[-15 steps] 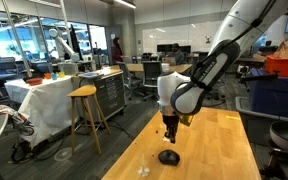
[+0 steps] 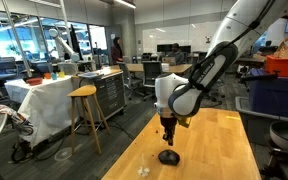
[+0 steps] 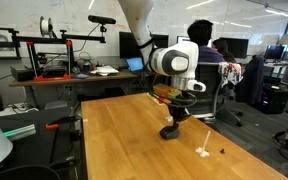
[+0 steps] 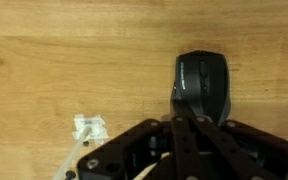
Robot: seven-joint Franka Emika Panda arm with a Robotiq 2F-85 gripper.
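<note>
A black computer mouse (image 4: 202, 85) lies on the wooden table, its far end uncovered in the wrist view. My gripper overlaps its near end there. Seen from the first exterior view, the gripper (image 2: 168, 136) points down just above the mouse (image 2: 169, 157), with a small gap between them. The second exterior view has the gripper (image 3: 177, 117) over the mouse (image 3: 169, 131) too. The fingers look shut, and nothing shows between the fingers.
A white stick on a small mount (image 4: 89, 128) stands on the table left of the mouse. Around the mouse, the wooden tabletop (image 3: 124, 135) is mostly clear. A stool (image 2: 84, 93) stands on the floor beyond the table edge.
</note>
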